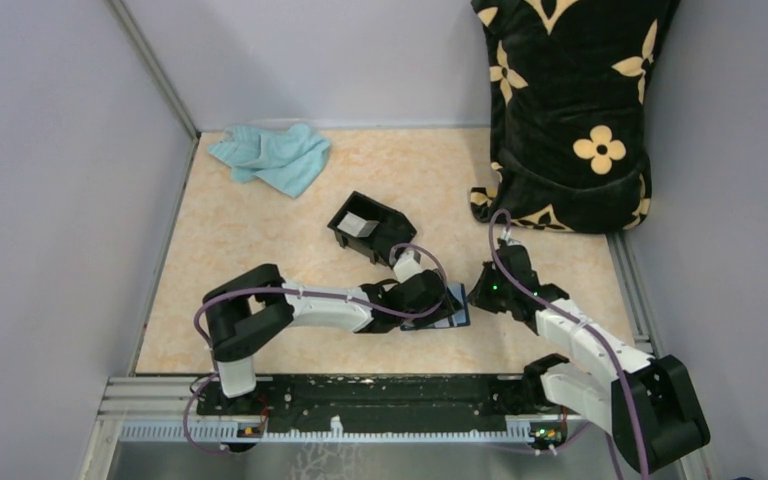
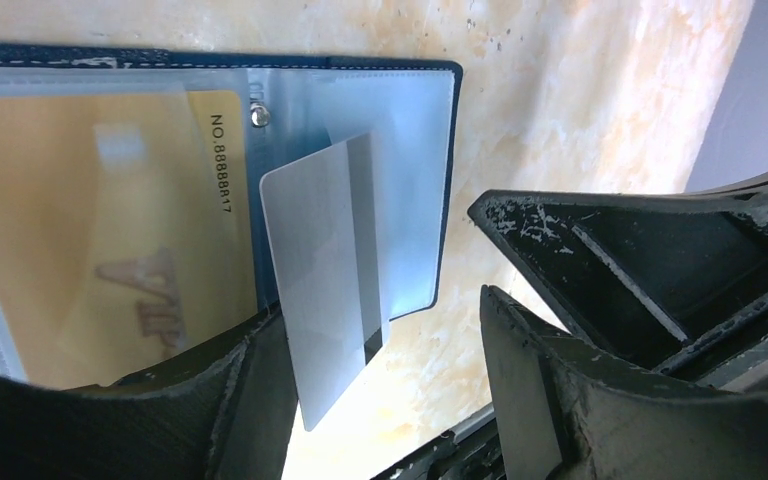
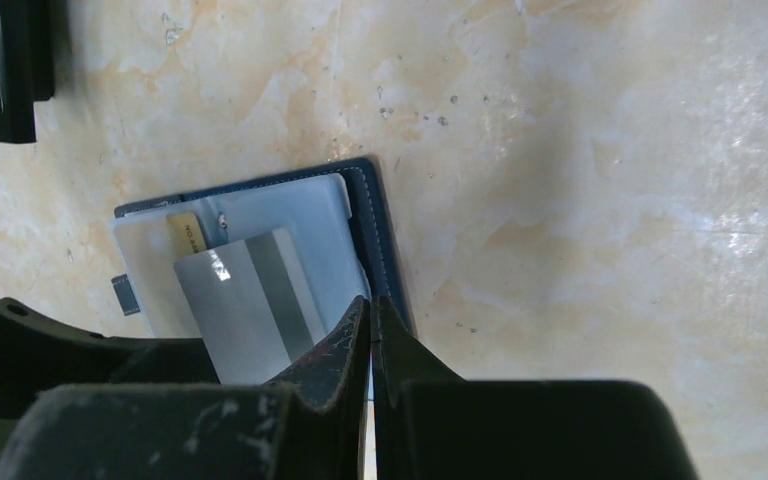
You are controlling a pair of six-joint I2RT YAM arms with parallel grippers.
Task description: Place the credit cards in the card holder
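Note:
The dark blue card holder (image 3: 385,230) lies spread on the table, its clear sleeves facing up. A gold card (image 2: 110,220) shows inside one sleeve in the left wrist view. Over the other sleeve a silver-grey card (image 2: 315,260) with a dark stripe sits at a slant; how far it is in the sleeve I cannot tell. My left gripper is open above the holder, the silver card's near end by one of its fingers (image 2: 265,390). At the holder's right side, my right gripper is shut with nothing visible between its tips.
Behind the left arm stands a black box (image 1: 400,222) with a white card (image 1: 357,225) in it. A light blue cloth (image 1: 280,158) lies at the back left, and a dark flowered cushion (image 1: 570,120) at the back right. Bare table surrounds the holder's right side.

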